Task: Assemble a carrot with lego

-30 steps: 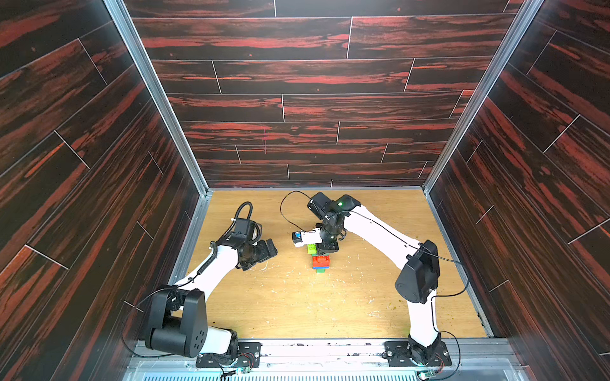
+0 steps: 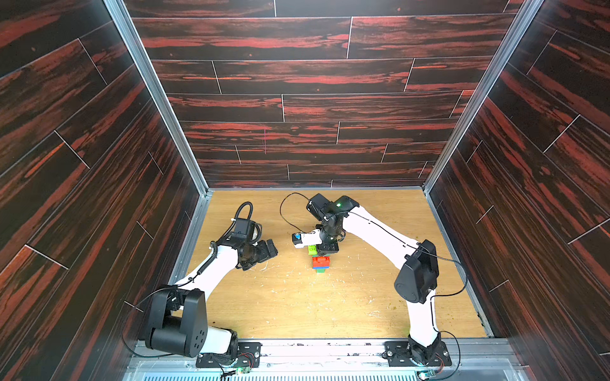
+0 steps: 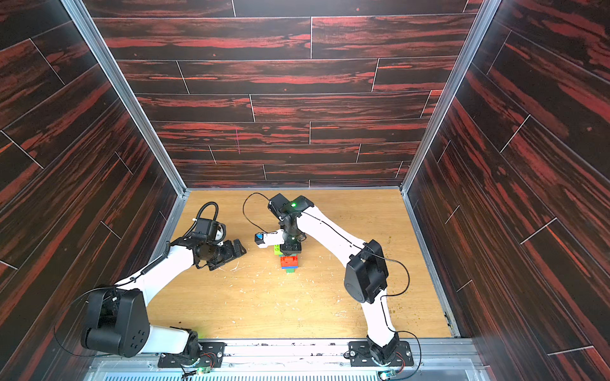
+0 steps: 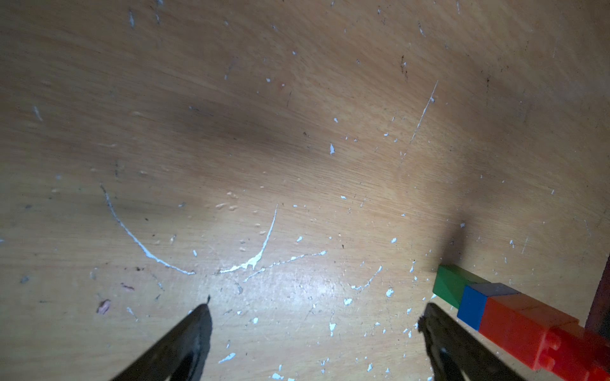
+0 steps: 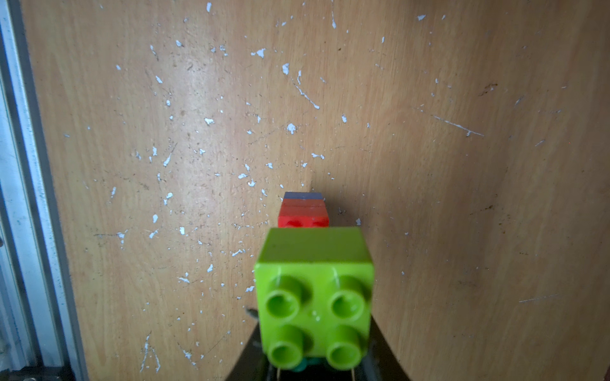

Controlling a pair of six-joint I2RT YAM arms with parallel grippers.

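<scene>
In the right wrist view my right gripper is shut on a lime green brick (image 5: 314, 244), whose studs face the camera. A bit of teal (image 5: 308, 364) shows under its lower edge; what it belongs to is hidden. Behind the lime brick, partly covered by it, sits the red part (image 5: 303, 208) of a brick stack on the table. The left wrist view shows that stack from the side: green brick (image 4: 455, 283), blue brick (image 4: 473, 306) and red bricks (image 4: 521, 324) in a row. My left gripper stands open and empty, left of the stack.
Bare, scratched wooden table (image 2: 279, 311) surrounds the stack, with wide free room in front and to both sides. The right forearm (image 2: 381, 235) reaches across the table's right half. Dark walls close in the back and sides.
The right arm has shifted very slightly. The left arm and the brick stack stay where they were.
</scene>
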